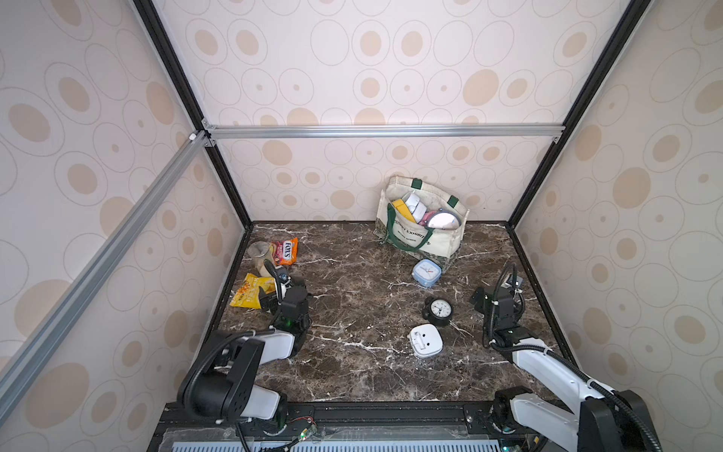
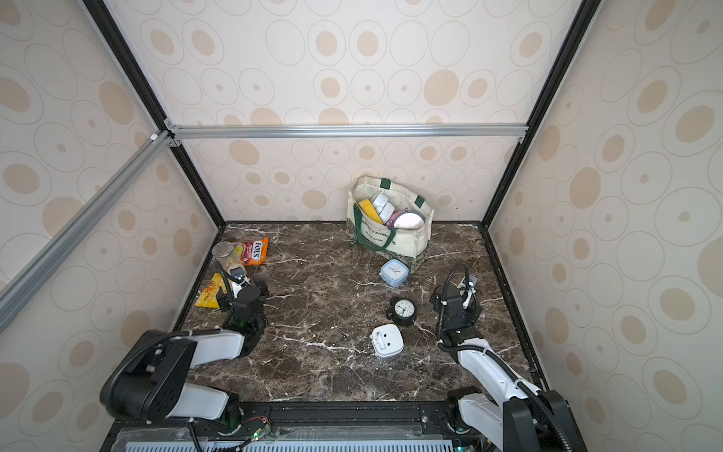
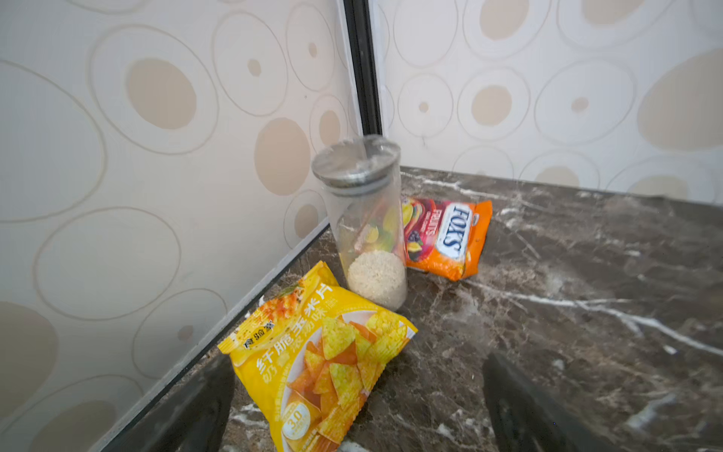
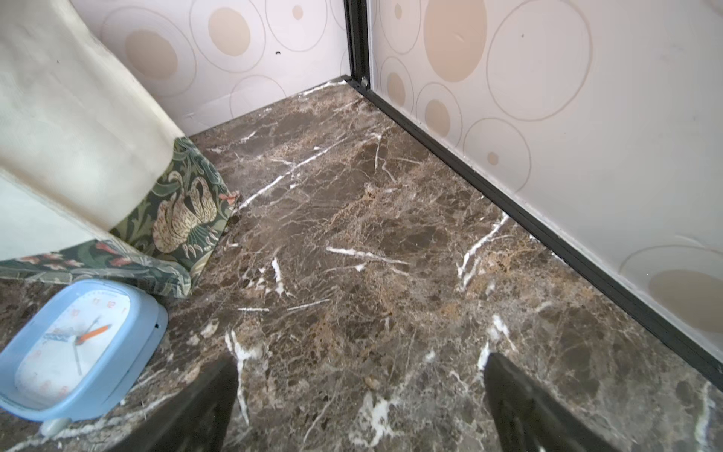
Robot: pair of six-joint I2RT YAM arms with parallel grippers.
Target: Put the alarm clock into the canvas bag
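Three clocks stand on the table in front of the bag: a light blue one (image 1: 427, 272), a round black one (image 1: 437, 310) and a white one (image 1: 426, 340). At the back stands the canvas bag (image 1: 444, 241), cream with green straps and open at the top, several things showing inside. In the right wrist view the blue clock (image 4: 83, 346) lies low on the left, close to the bag's patterned base. To the right of the clocks, my right gripper is open and empty. My left gripper is open too, above the table's left side, near a yellow snack packet.
Along the left wall are the yellow packet (image 3: 331, 354), a lidded glass jar (image 3: 361, 226) and an orange candy bag (image 3: 452, 237). Bare marble (image 1: 354, 286) fills the table's middle, and the back right corner (image 4: 324, 180) is clear.
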